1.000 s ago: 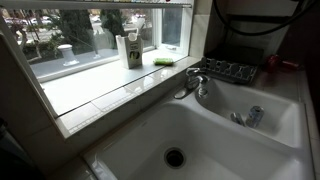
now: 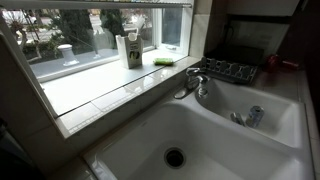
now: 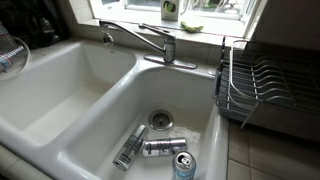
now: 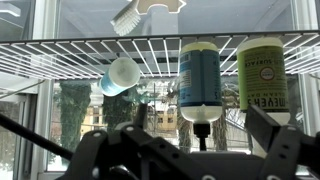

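In the wrist view my gripper is open, its dark fingers spread to left and right at the bottom. Behind the gap between them is a bottle with a blue label (image 4: 200,78), shown pump-down; its dark pump shows between the fingers, its distance unclear. To the right is a bottle with a yellow-green label (image 4: 262,78), also upside down in this view. A pale cup (image 4: 124,73) tilts at the left. Three cans lie or stand in one sink basin: a leaning silver can (image 3: 130,147), a lying can (image 3: 165,147) and a blue-topped can (image 3: 184,166).
A white wire shelf (image 4: 150,46) crosses the wrist view, with a brush (image 4: 127,18) beyond it. The other sink basin (image 3: 65,85) is empty. A faucet (image 3: 165,42), dish rack (image 3: 262,85), carton (image 2: 130,50) and green item (image 2: 164,61) are near the window.
A dark cable loop at the top right of exterior view 1 has risen almost out of the picture. The sink, cans and sill items have not moved.
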